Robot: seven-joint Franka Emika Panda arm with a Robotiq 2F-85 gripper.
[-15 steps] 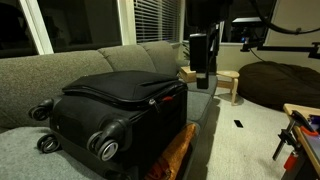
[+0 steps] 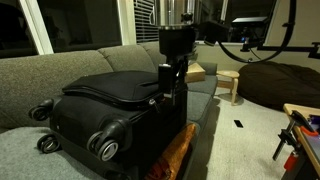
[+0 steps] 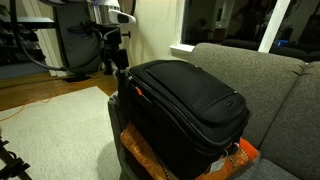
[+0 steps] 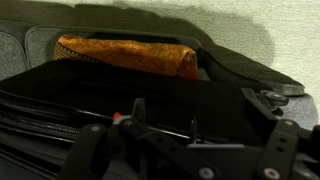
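A black suitcase [image 2: 105, 118] with wheels lies on the grey couch, its zipped face tilted up in exterior view 2. My gripper [image 2: 174, 98] points down at the suitcase's right end in exterior view 1. In exterior view 2 the dark gripper [image 3: 110, 68] shows just past the suitcase's far left end. The wrist view has the black suitcase side [image 4: 160, 88] under the fingers, which stand apart; the gripper is open and nothing shows held. Whether the fingers touch the suitcase, I cannot tell.
An orange patterned cloth [image 4: 130, 55] lies beneath the suitcase on the couch [image 2: 28, 88]. A small round wooden stool [image 2: 229, 76] and a dark beanbag [image 2: 280, 85] stand farther back. At the right is a wooden table [image 2: 306, 118]. The light carpet between is mostly clear.
In exterior view 1 my gripper has moved left and downward, from right of the suitcase to its right end. The suitcase stays where it was.
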